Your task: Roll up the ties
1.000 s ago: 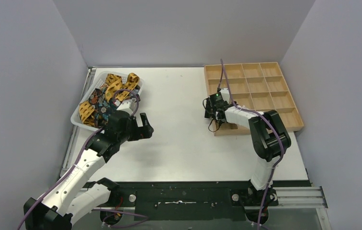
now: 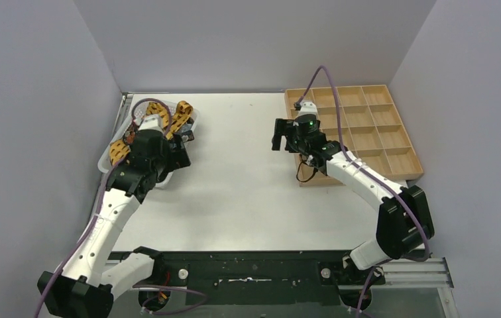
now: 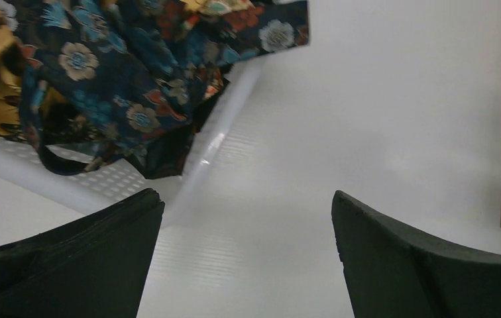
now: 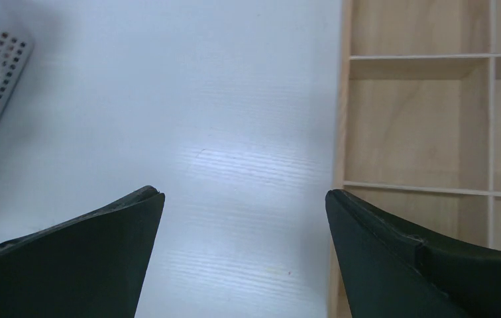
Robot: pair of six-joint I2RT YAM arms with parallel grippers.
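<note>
Several patterned ties lie heaped in the white basket [image 2: 104, 161] at the table's left; some are yellow with black spots, others dark blue with flowers. In the left wrist view a floral tie [image 3: 135, 93] hangs partly over the basket's edge. Above the basket's near right side is my left gripper [image 2: 180, 152], open, with only bare table between its fingers. My right gripper [image 2: 279, 132] hovers at the left border of the wooden compartment tray [image 2: 367, 139]. It is open and empty, as the right wrist view shows too.
All the tray compartments [image 4: 413, 132] that show are empty; the right arm hides some of them. Between basket and tray the white table [image 2: 241, 179] is bare. Grey walls close off the back and both sides.
The left gripper has moved left and back, from beside the basket to over its edge. The right gripper has lifted and shifted a little left and back. The tray slid slightly right earlier.
</note>
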